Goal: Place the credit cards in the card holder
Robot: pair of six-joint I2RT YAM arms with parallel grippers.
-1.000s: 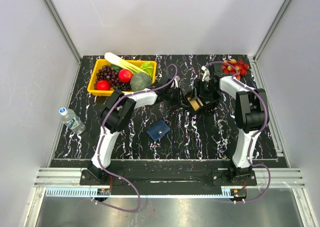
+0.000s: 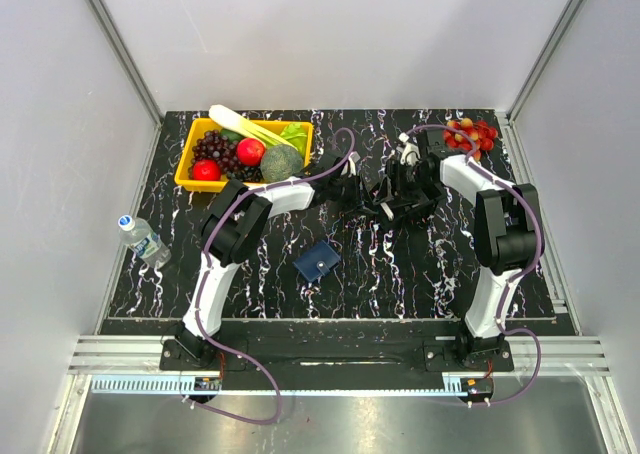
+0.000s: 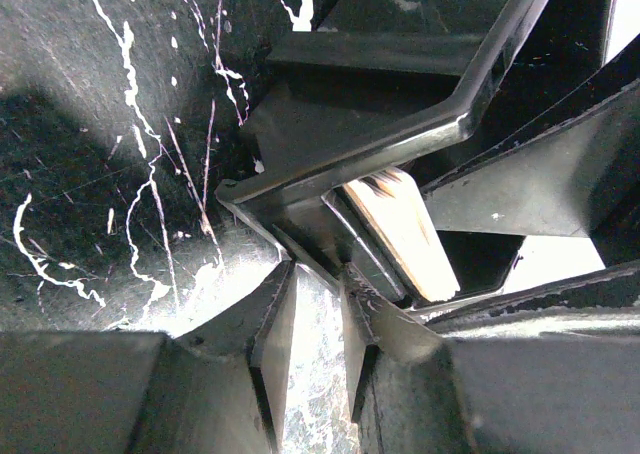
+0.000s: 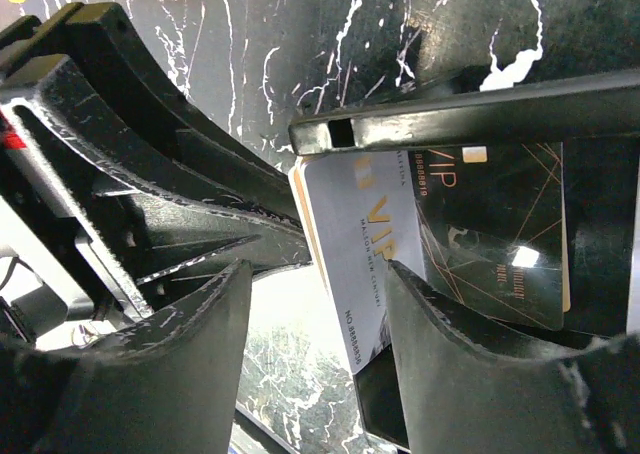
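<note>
A black card holder (image 3: 380, 144) sits right of centre on the counter, between both grippers. My left gripper is shut on its lower edge. Inside it, in the right wrist view, are a silver VIP card (image 4: 355, 244) at a slant to a dark card (image 4: 490, 224). My right gripper is part open just over the silver card's near side, one finger to either side; whether it touches is unclear. A blue card wallet (image 2: 316, 261) lies in front on the counter.
A yellow basket (image 2: 185, 169) of fruit and vegetables stands at the back left, a bottle (image 2: 145, 242) at the left edge, red fruit (image 2: 480, 132) at the back right. The front middle of the counter is largely clear.
My right gripper and arm have shifted slightly over the card holder, now covering more of the cards in the top view. My left arm holds still.
</note>
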